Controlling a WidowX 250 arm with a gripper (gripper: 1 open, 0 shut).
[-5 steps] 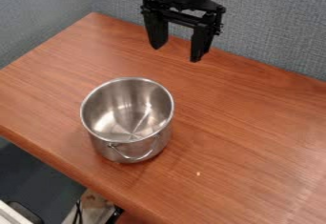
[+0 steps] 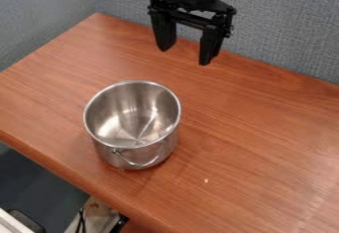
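My black gripper (image 2: 185, 41) hangs at the top centre, above the back part of the wooden table (image 2: 252, 148), its two fingers spread open with nothing between them. A steel pot (image 2: 133, 128) with a small wire handle on its front stands upright on the left front part of the table, well apart from the gripper.
The table is bare to the right of the pot and behind it. Grey partition panels (image 2: 284, 29) run along the back. The table's left edge drops to a dark floor, where cables and a light object show at the lower left.
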